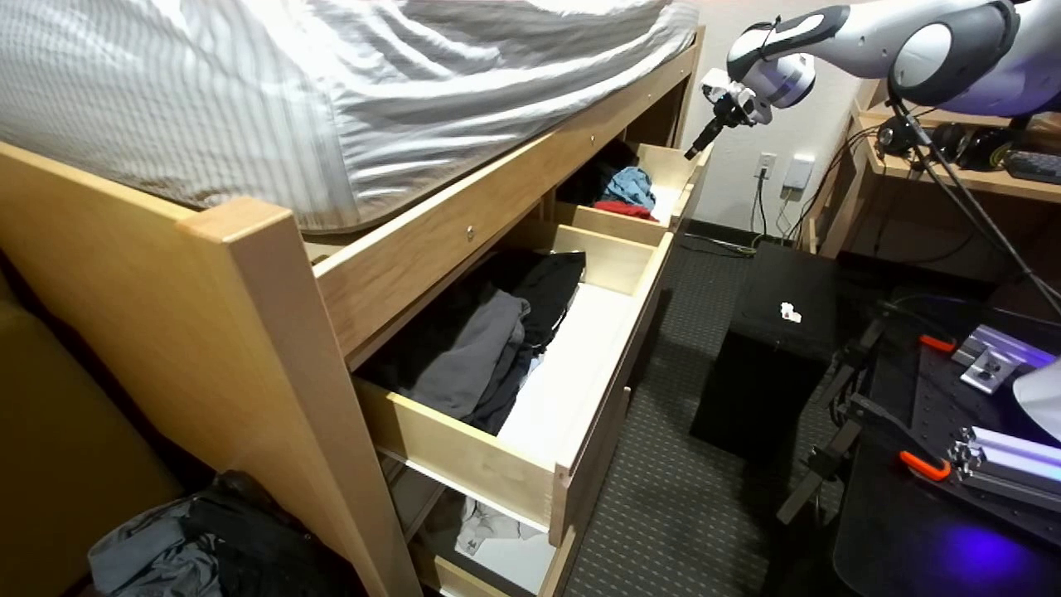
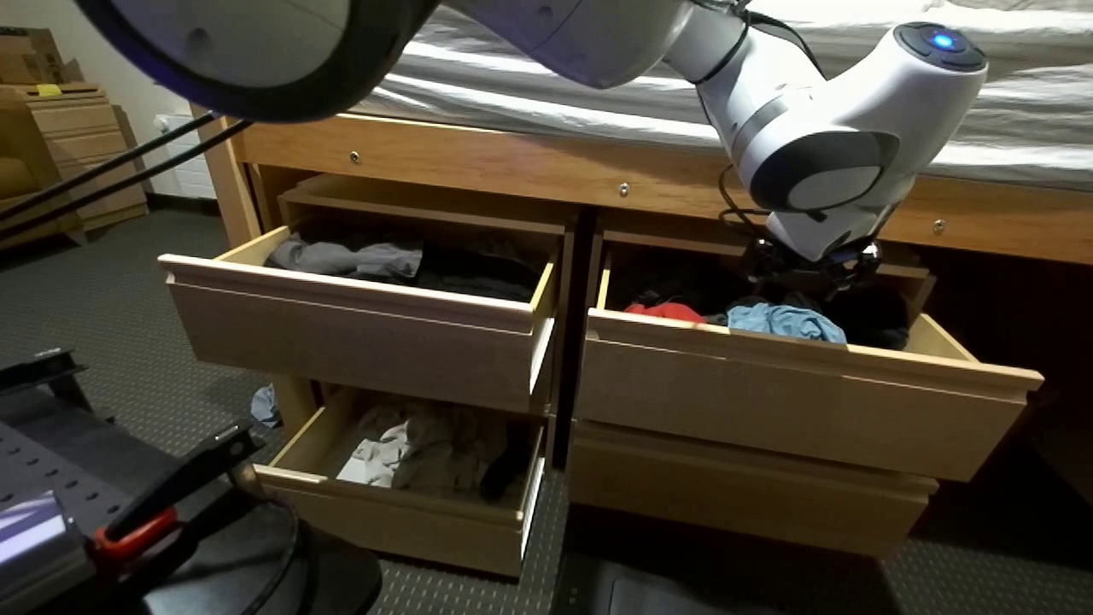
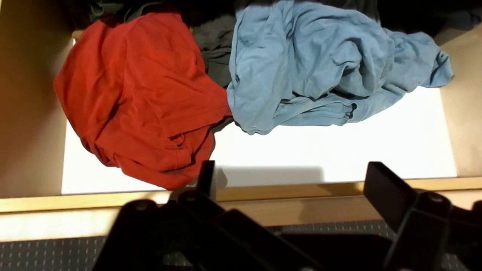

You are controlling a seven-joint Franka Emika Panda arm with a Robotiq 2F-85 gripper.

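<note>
My gripper is open, its two black fingers wide apart with nothing between them. In the wrist view it hangs over the front edge of the upper right drawer [image 3: 334,144], which is pulled out. Inside lie a crumpled red cloth [image 3: 144,95] at the left and a light blue cloth [image 3: 316,63] at the centre and right, apart from the fingers. Dark clothes [image 3: 217,40] fill the back, mostly in shadow. From the side, the gripper [image 1: 690,154] shows above that drawer's front, near its far end.
The upper left drawer [image 2: 348,307] stands open with grey and black clothes, and the lower left drawer [image 2: 389,523] is open with pale clothes. The lower right drawer [image 2: 738,492] is closed. A black box [image 1: 766,338] stands on the floor near the drawers; bare carpet lies between.
</note>
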